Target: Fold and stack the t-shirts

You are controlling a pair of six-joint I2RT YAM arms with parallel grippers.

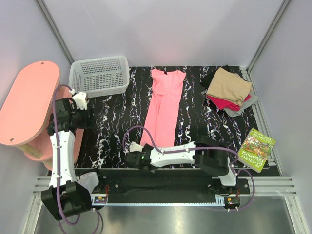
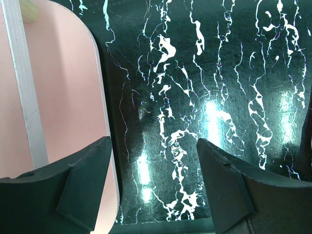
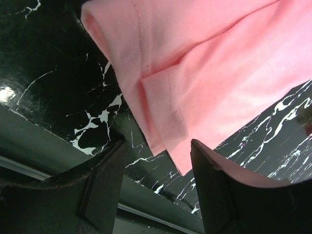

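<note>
A pink t-shirt (image 1: 165, 107) lies lengthwise down the middle of the dark marbled table, its sides folded inward into a long strip. My right gripper stands open at the strip's near end; in the right wrist view a corner of the pink cloth (image 3: 168, 117) reaches in between and beyond the open fingertips, without being pinched. In the top view the right arm covers that near end. Over bare table beside the pink shelf, my left gripper is open and empty. Folded shirts, with a tan one (image 1: 229, 86) uppermost, form a stack at the back right.
An empty white basket (image 1: 99, 91) sits at the back left. The pink shelf unit (image 1: 36, 105) stands close by the left arm. A green book (image 1: 256, 150) lies at the right edge. Bare table flanks the pink shirt on both sides.
</note>
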